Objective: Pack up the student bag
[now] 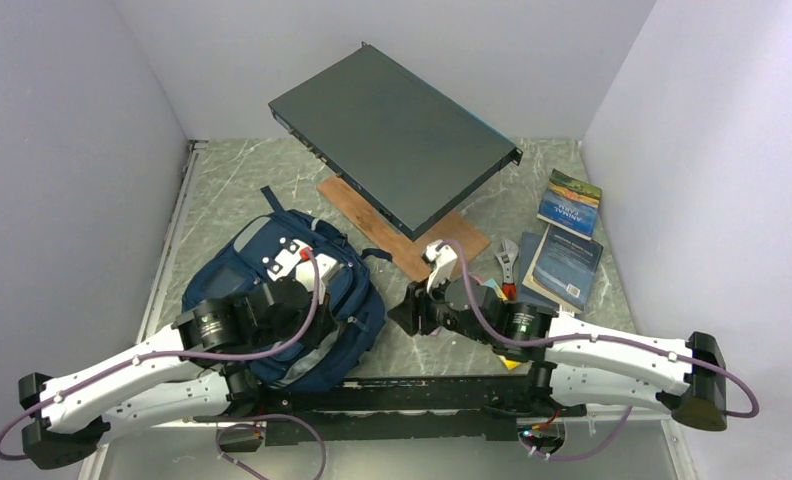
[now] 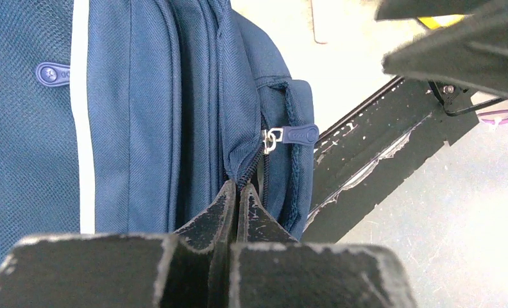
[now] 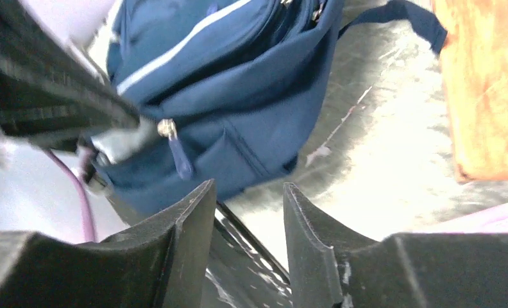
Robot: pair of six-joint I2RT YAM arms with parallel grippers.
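The dark blue backpack (image 1: 272, 290) lies at the left of the table, partly covered by my left arm. In the left wrist view, my left gripper is shut on a fold of the bag's fabric beside the zipper line. The zipper pull (image 2: 299, 135) hangs free a little above those fingertips. My right gripper stands open and empty to the right of the bag, its fingers apart; the same pull (image 3: 181, 160) shows ahead of it, to the left.
Books (image 1: 570, 203) and further books (image 1: 564, 270) lie at the right, with a wrench (image 1: 507, 265) beside them. A wooden board (image 1: 467, 233) lies centrally, partly hidden under a large dark box (image 1: 392, 130). A dark rail (image 1: 412, 400) borders the table's front.
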